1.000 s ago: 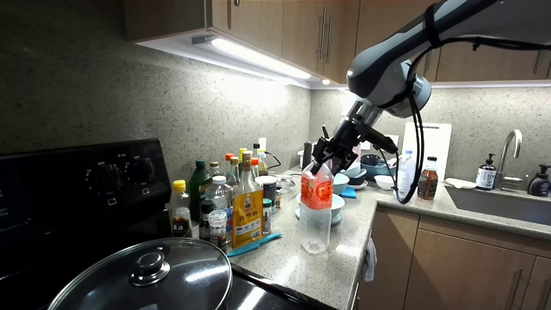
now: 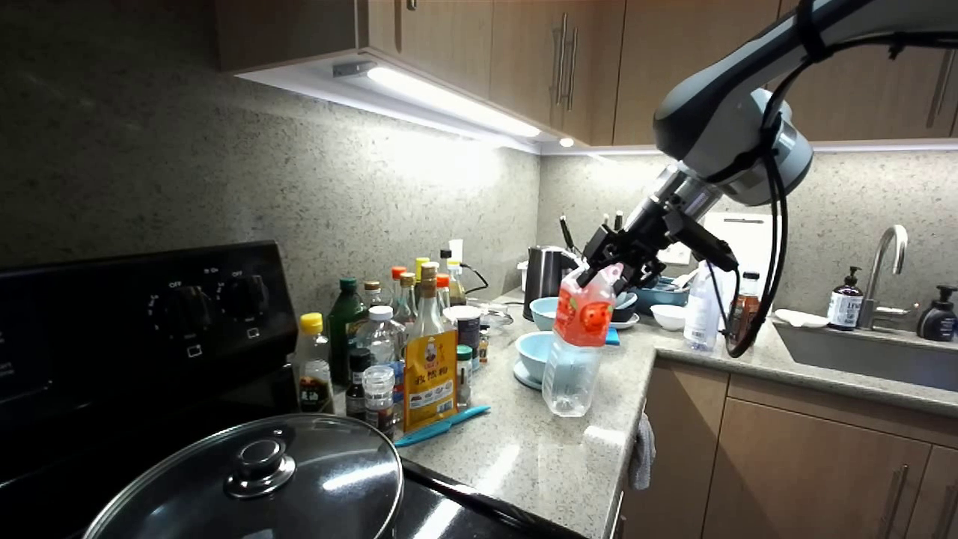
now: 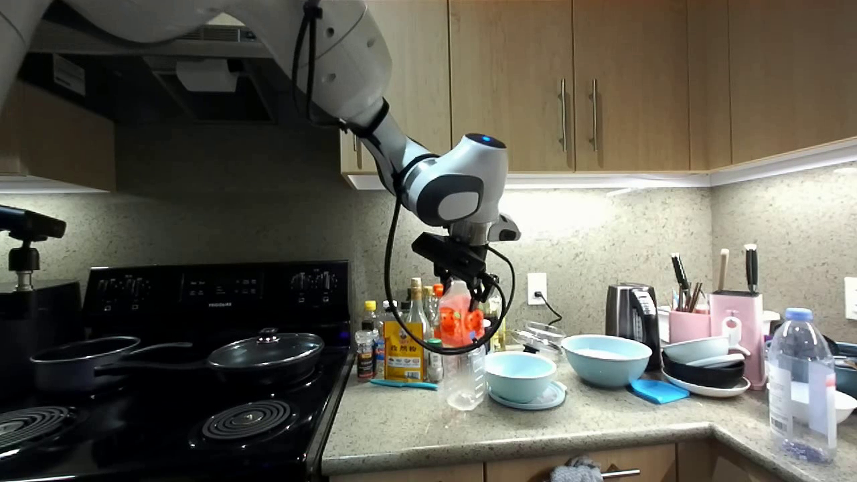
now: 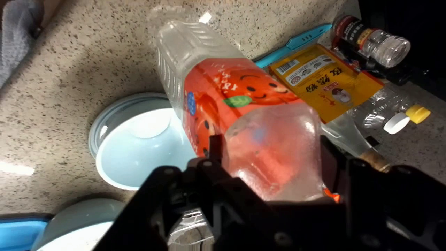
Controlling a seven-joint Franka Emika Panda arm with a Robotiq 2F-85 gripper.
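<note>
A clear plastic bottle with a red, tomato-faced label (image 2: 584, 316) hangs from my gripper (image 2: 620, 269), tilted, its base swung toward the stove side. In the wrist view the bottle (image 4: 246, 88) fills the middle, its upper part squeezed between the two dark fingers. My gripper (image 3: 466, 289) points down at the bottle (image 3: 463, 377) in the second exterior view, beside the light-blue bowl (image 3: 518, 377). Whether the bottle's base touches the counter is hard to tell; it appears lifted. The bottle's top is hidden in the fingers.
Sauce bottles and a yellow packet (image 2: 430, 382) crowd the counter by the stove, with a blue knife (image 2: 441, 426) in front. Another light-blue bowl (image 3: 606, 359) and a kettle (image 3: 632, 321) stand farther right. The front of the counter (image 2: 503, 476) is bare.
In exterior view 1, arm and bottle have moved right and a little up, away from the stove. The bottle has gone from nearly upright to tilted.
</note>
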